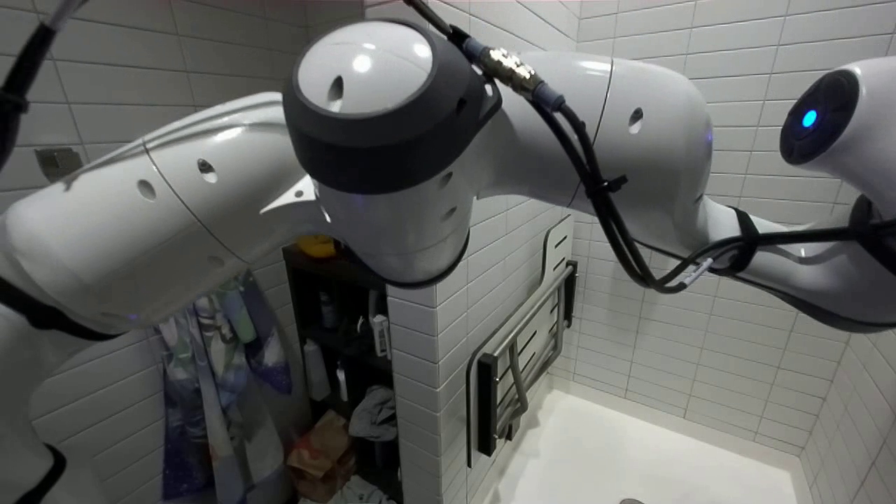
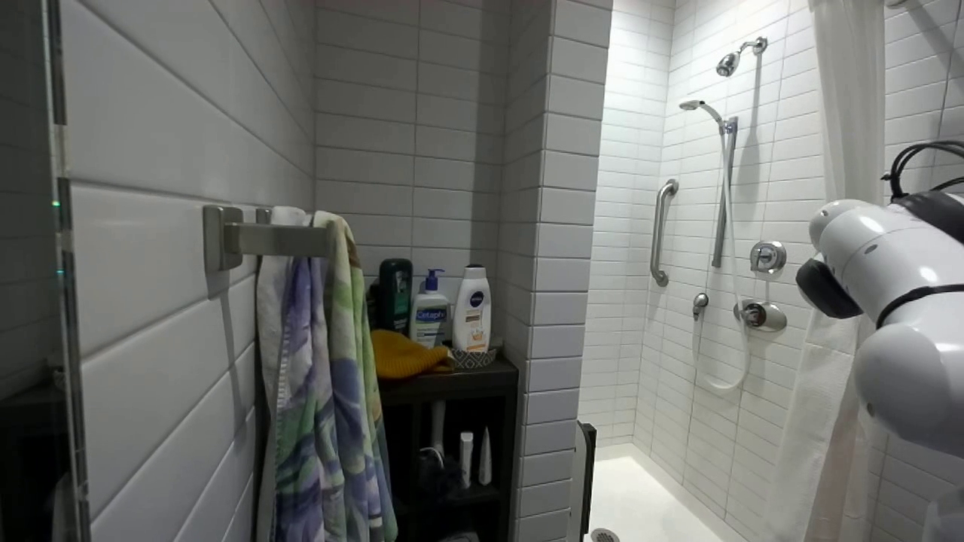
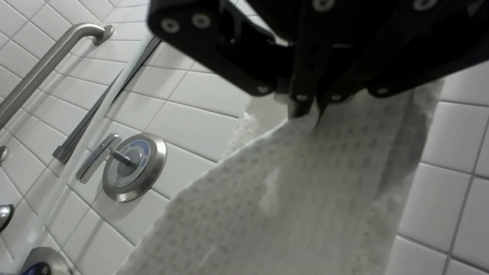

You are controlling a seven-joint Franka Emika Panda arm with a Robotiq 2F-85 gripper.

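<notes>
In the wrist view my gripper is shut on the edge of a pale, patterned shower curtain. The cloth rises to a pinch at the fingertips and spreads downward, slightly blurred. White tile lies behind it. From exterior view 2, the same whitish curtain hangs at the right of the shower, partly covered by the arm. Neither exterior view shows the gripper's fingers. Across the top of exterior view 1 stretches the arm, its end beyond the right edge.
A grab bar and a shower valve are on the wall left of the gripper. The folded shower seat hugs the side wall. Bottles stand on a dark shelf, beside a hanging towel. The shower floor looks clear.
</notes>
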